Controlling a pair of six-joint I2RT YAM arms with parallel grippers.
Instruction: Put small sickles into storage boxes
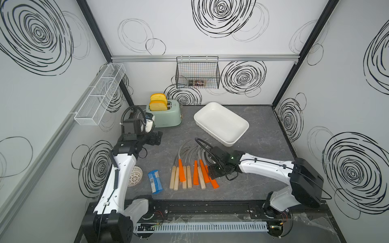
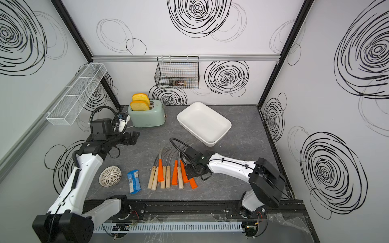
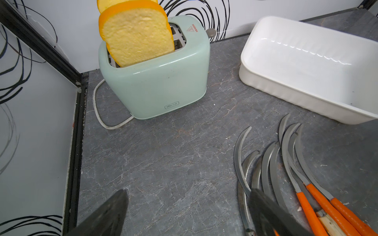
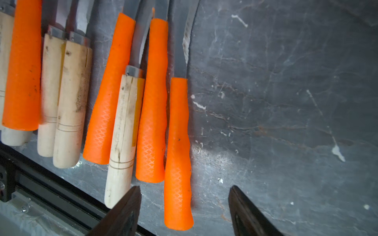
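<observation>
Several small sickles lie side by side on the table, curved grey blades (image 3: 239,161) away from the front edge, some with wooden handles and some with orange ones. In the right wrist view, my right gripper is open above the rightmost sickle's orange handle (image 4: 178,157). That handle's end shows in the gap between the fingers, closer to the left one, and nothing is gripped. My left gripper stands open over bare table in the left wrist view, its right finger in front of some blades. The white storage box (image 1: 220,123), empty, sits behind the sickles.
A green toaster (image 1: 168,114) with toy bread stands at the back left. A blue packet (image 1: 154,181) and a round woven basket (image 2: 109,176) lie left of the sickles. Right of the rightmost sickle, the table (image 4: 295,118) is clear.
</observation>
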